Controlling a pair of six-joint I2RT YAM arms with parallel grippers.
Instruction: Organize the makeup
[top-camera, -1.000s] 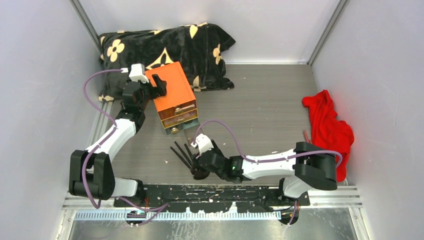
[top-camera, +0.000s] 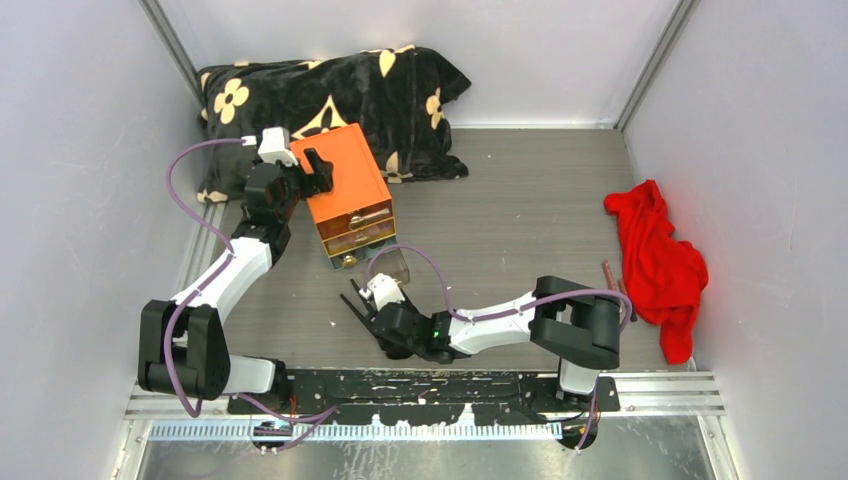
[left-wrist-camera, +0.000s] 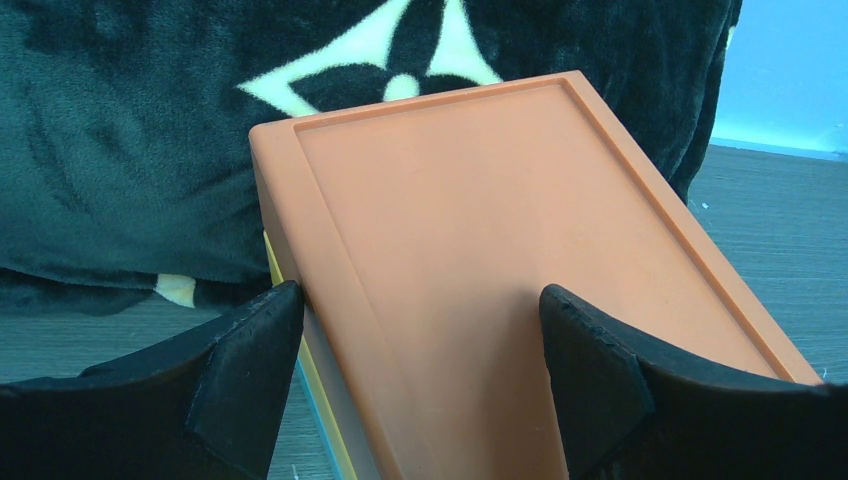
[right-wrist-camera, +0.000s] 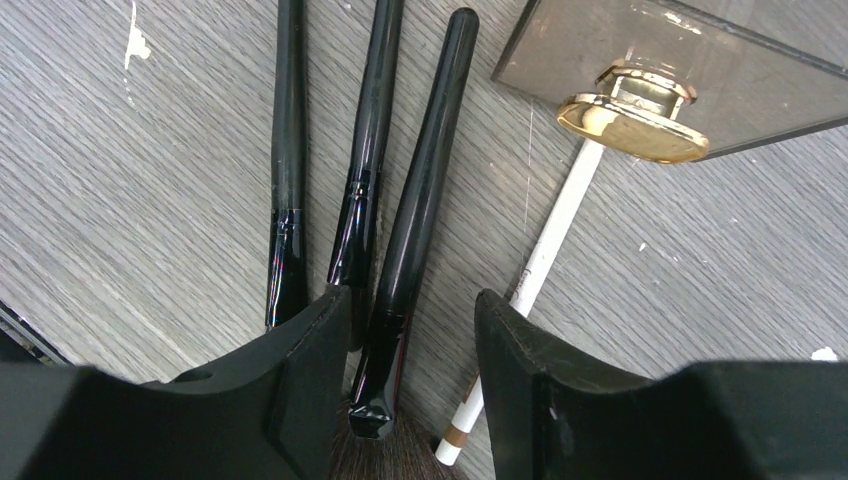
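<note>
The orange-topped makeup organizer (top-camera: 348, 175) stands at the back left, turned at an angle. My left gripper is open at its left edge, one finger outside the side wall and the other over the top. Three black-handled brushes lie on the table in the right wrist view: a left brush (right-wrist-camera: 289, 130), a middle brush (right-wrist-camera: 372, 120) and a thicker right brush (right-wrist-camera: 420, 200). My right gripper is open over them, with the thicker handle between its fingers, nearer the left one. A white stick (right-wrist-camera: 550, 240) lies to the right.
A clear bottom drawer (top-camera: 393, 266) juts out of the organizer; its gold knob (right-wrist-camera: 635, 125) is close to the brushes. A dark patterned blanket (top-camera: 300, 90) lies behind the organizer. A red cloth (top-camera: 655, 260) lies at right, and the centre-right table is bare.
My right arm has moved left across the brushes, covering more of their handles in the top view. The left arm and the organizer have stayed put.
</note>
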